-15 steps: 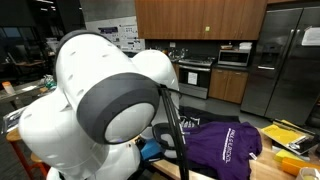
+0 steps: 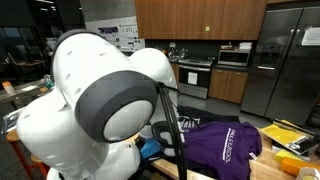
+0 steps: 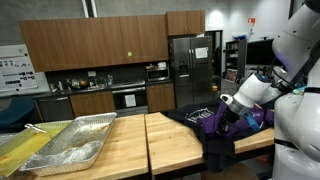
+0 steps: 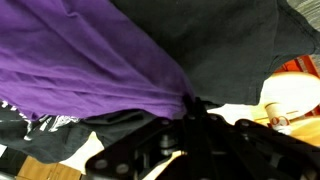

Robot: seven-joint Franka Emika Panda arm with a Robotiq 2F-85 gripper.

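Observation:
A purple garment with white lettering (image 2: 222,148) is spread on the wooden table, with black cloth (image 2: 190,116) beside and behind it. In the wrist view the purple fabric (image 4: 95,55) narrows to a point at my gripper, which is shut with that fabric's tip at its fingertips. Black cloth (image 4: 225,45) lies along the purple edge. From the other side, my gripper (image 3: 247,112) is small and dark over the cloth, and black fabric (image 3: 217,150) covers the table's near right part. The arm hides the gripper in exterior view 1.
Yellow items (image 2: 287,136) lie at the table's right end in exterior view 1. A foil tray (image 3: 75,143) stands left on the table in exterior view 2, with bare wood (image 3: 122,145) between it and the cloth. An orange-and-white object (image 4: 280,117) shows near the gripper.
The arm's upper part has risen slightly in exterior view 1. The visible cloth on the table looks nearly unchanged.

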